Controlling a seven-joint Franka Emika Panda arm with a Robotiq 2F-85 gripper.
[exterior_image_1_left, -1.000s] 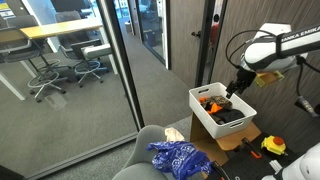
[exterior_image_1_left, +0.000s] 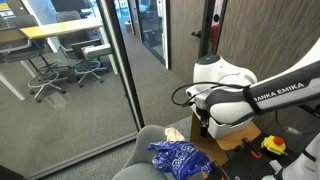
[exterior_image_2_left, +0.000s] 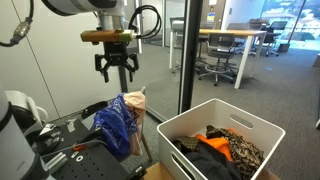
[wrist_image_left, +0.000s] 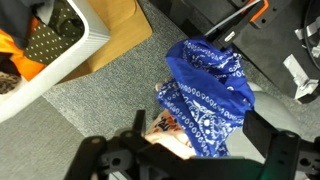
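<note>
A blue patterned cloth (exterior_image_1_left: 180, 158) (exterior_image_2_left: 117, 127) (wrist_image_left: 207, 95) lies crumpled on a grey chair (exterior_image_1_left: 148, 140). Beside it shows a peach-coloured cloth (wrist_image_left: 172, 134). My gripper (exterior_image_2_left: 117, 77) hangs in the air above the blue cloth, pointing down, its fingers wide apart and empty. From the wrist, the gripper has the blue cloth below and between its dark fingers, with clear height left. A white box (exterior_image_2_left: 215, 108) (wrist_image_left: 93, 35) holds several dark, orange and patterned cloths (exterior_image_2_left: 212, 152); in exterior view 1 the arm hides most of it.
The box stands on a brown wooden board (wrist_image_left: 118, 30). A red-yellow emergency button (exterior_image_1_left: 274, 144) sits on the dark table (exterior_image_2_left: 95, 160) by the robot base, with cables and tools near the chair. A glass partition stands behind.
The arm has swung left in exterior view 1, from beside the white box across it towards the blue cloth. The cloths and box appear unmoved.
</note>
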